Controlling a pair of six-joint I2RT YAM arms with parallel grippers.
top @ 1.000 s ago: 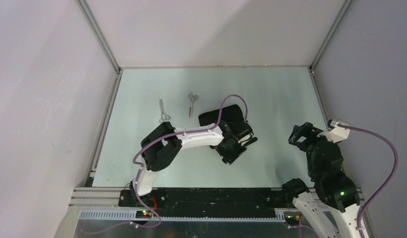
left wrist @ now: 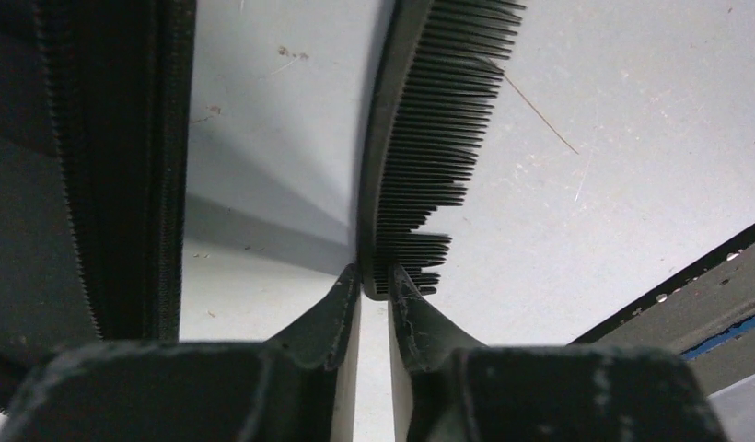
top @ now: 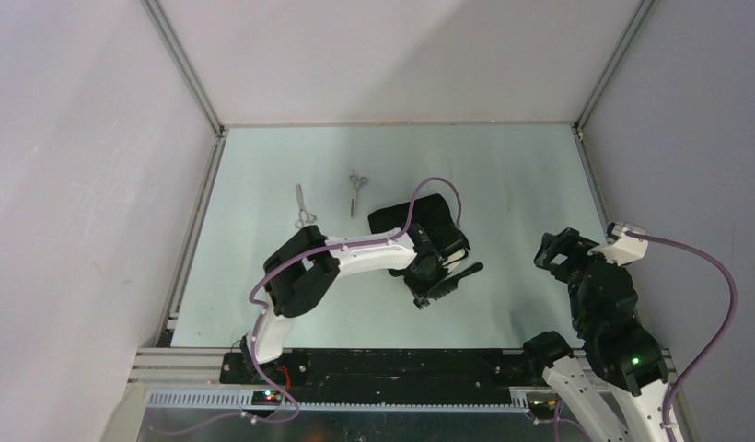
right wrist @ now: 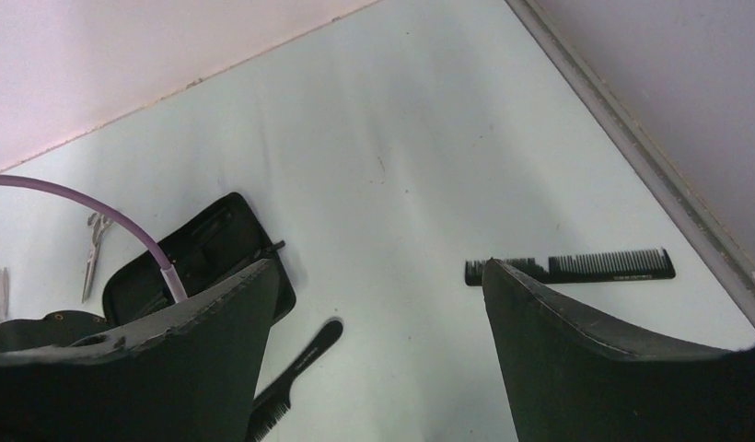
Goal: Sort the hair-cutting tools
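In the left wrist view a black comb lies on the white table with its toothed end at my left gripper. The fingertips stand a narrow gap apart over that end, with the comb's tip showing between them; whether they clasp it is unclear. The comb's handle sticks out to the right of the gripper in the top view. A black case lies close by, partly under the left arm. At the right side, my right gripper is open and empty. Beyond its fingers lies a second black comb.
Two pairs of silver scissors, one near the case and the other farther left, lie at the back left. Free table spreads between the case and the right arm. Purple cables loop from both arms.
The comb by my left gripper has shifted slightly right and towards the front, and more of its handle shows. The left arm has barely moved; the right arm stays put.
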